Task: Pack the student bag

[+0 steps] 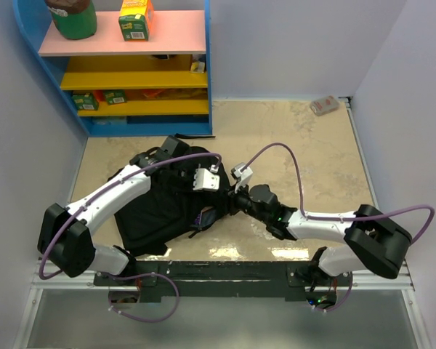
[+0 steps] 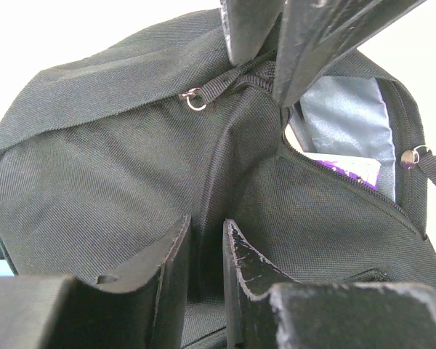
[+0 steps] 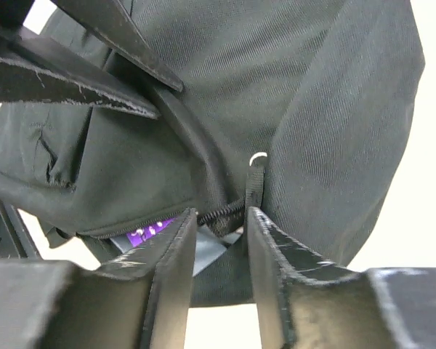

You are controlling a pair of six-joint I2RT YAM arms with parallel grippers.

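Note:
The black bag (image 1: 149, 218) lies on the left of the table, its opening partly unzipped, showing a grey-blue lining and a purple packet (image 2: 349, 166). My left gripper is over the bag, fingertips close together on the fabric; whether it pinches cloth is unclear. My right gripper is at the bag's right side, fingertips at the zipper and its pull tab (image 3: 254, 174); I cannot tell if they grip it.
A blue shelf unit (image 1: 102, 127) with boxes and a green tub stands at the back left. A small grey object (image 1: 324, 105) lies at the back right. The table's right side is clear but for my right arm and the small grey object.

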